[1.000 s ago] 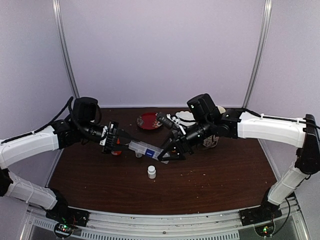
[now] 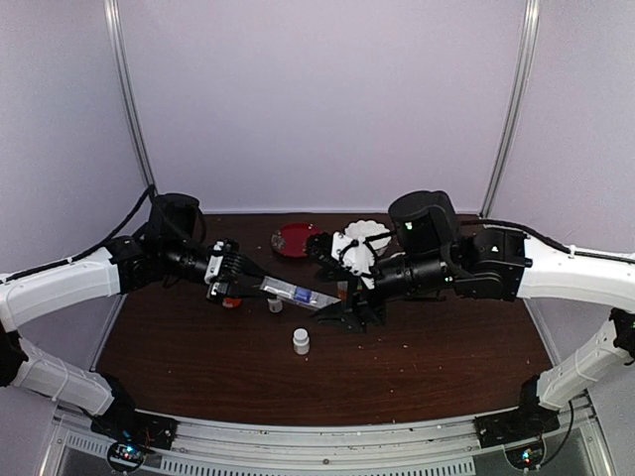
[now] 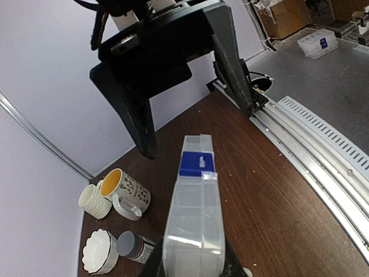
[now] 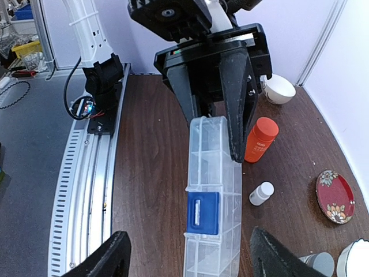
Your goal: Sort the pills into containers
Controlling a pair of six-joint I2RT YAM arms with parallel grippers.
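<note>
A clear pill organizer (image 2: 293, 293) with one blue lid is held in the air by my left gripper (image 2: 248, 276), shut on its end; in the right wrist view the left fingers grip the top of the organizer (image 4: 210, 208). My right gripper (image 2: 339, 313) is open at the organizer's other end; in the left wrist view its fingers stand apart above and beyond it. A small white bottle (image 2: 301, 340) stands on the table below; an orange bottle (image 4: 259, 141) and another small white bottle (image 4: 260, 193) show in the right wrist view.
A red floral plate (image 2: 293, 239) and a white dish (image 2: 369, 228) are at the back. A mug (image 3: 127, 193), stacked cups (image 3: 92, 202) and a dark-lidded canister (image 3: 134, 247) also stand on the table (image 2: 198, 367). The front of the table is mostly clear.
My right arm has shifted and its wrist has turned near the organizer's end. The left gripper and organizer have moved only slightly.
</note>
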